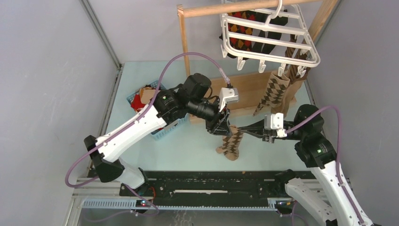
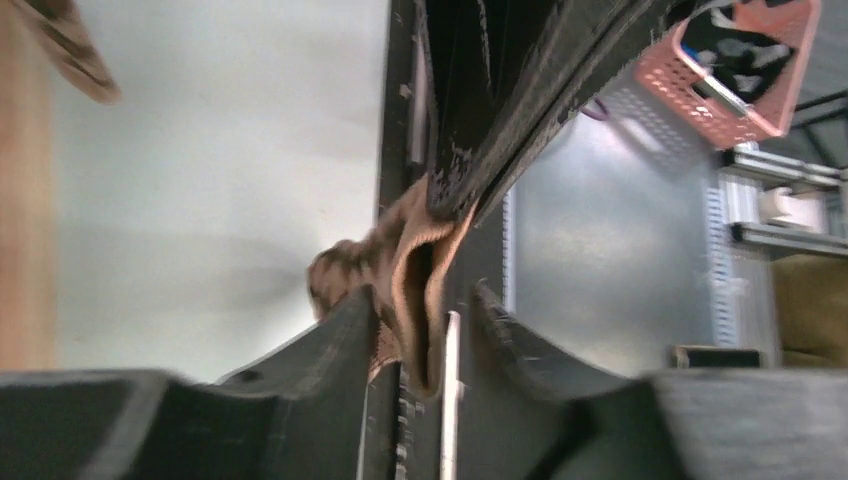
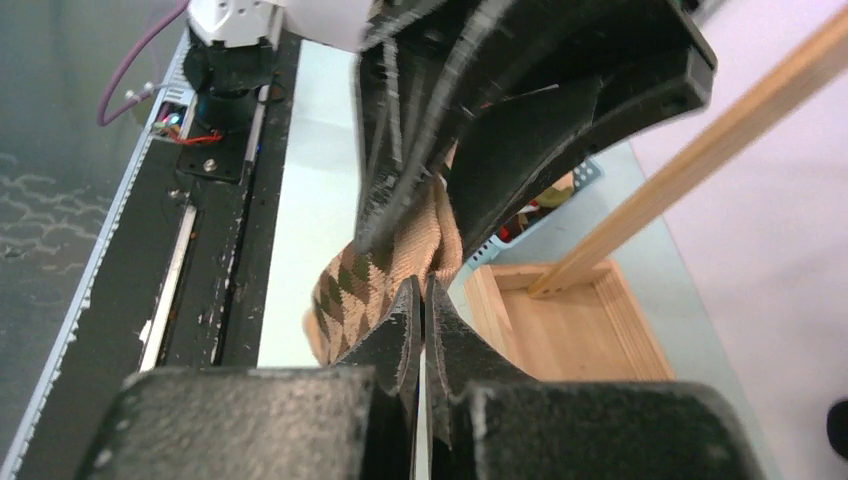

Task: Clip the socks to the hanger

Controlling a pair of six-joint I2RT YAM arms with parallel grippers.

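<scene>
A tan argyle sock hangs toe down between my two grippers, above the pale table. At its cuff, my right gripper is shut on the cloth edge; in the right wrist view its fingertips meet at the cuff. My left gripper is part open at the cuff's other side. The left wrist view shows the sock's open mouth between the left fingers, with a gap around the cloth. Overhead, the white hanger carries several clips and socks.
A wooden stand holds the hanger at the back. Tan argyle socks hang at its right end and dark ones on its left part. A blue basket of socks sits behind my left arm.
</scene>
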